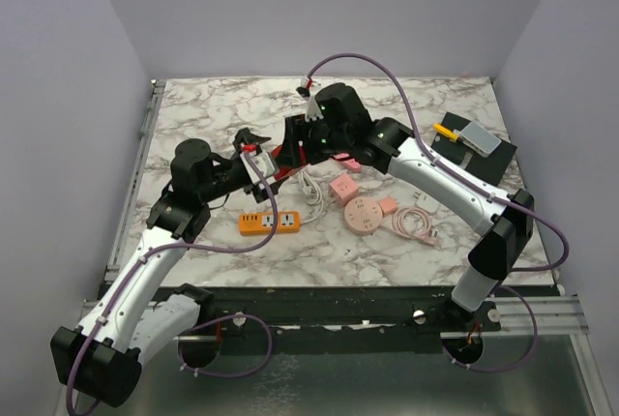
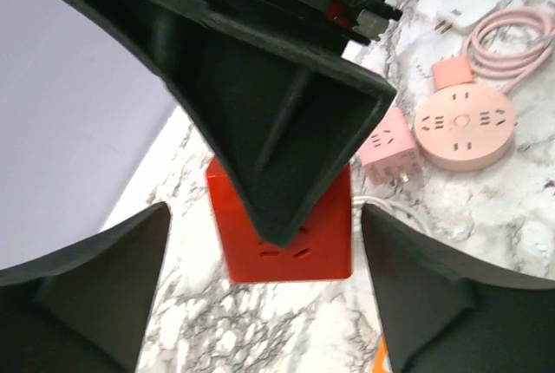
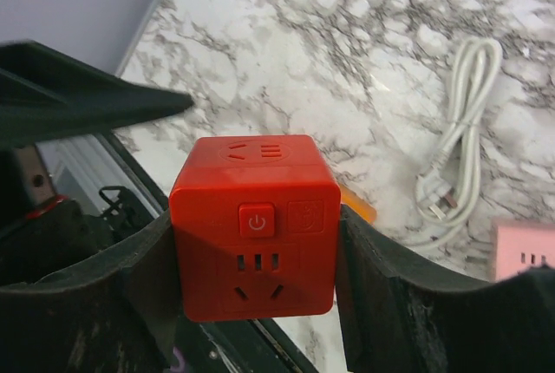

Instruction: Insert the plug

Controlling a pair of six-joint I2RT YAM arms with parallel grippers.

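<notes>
A red cube socket (image 3: 253,225) with a power button and slots sits between the fingers of my right gripper, which is shut on it. In the top view it is partly hidden by the right gripper (image 1: 296,145). My left gripper is open, its two fingertips spread wide with a gap between them. Through that gap the cube's slotted face (image 2: 290,256) shows, partly covered by a right gripper finger (image 2: 277,143). One dark left finger (image 3: 104,100) reaches in at the upper left of the right wrist view. I see no plug in the left fingers.
Below the grippers lies an orange power strip (image 1: 270,222), with a white cable (image 1: 310,193) beside it. A pink cube (image 1: 343,189) and a round pink socket (image 1: 364,215) stand to the right. A black mat (image 1: 474,147) lies at the far right.
</notes>
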